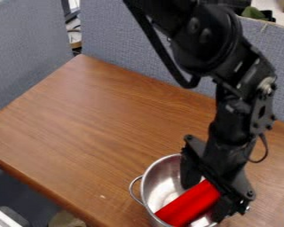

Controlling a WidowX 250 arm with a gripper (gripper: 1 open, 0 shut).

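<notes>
A steel pot (163,173) with wire handles stands at the front right of the wooden table. A red cylindrical object (183,207) lies inside it. My black gripper (219,184) is down in the pot at its right side, open, with its fingers around the upper right end of the red object. Whether they touch it is unclear, and the far finger is partly hidden.
The wooden table (79,124) is clear to the left and behind the pot. Grey padded walls (127,40) border it at the back and left. The front left edge drops to a darker area with white items.
</notes>
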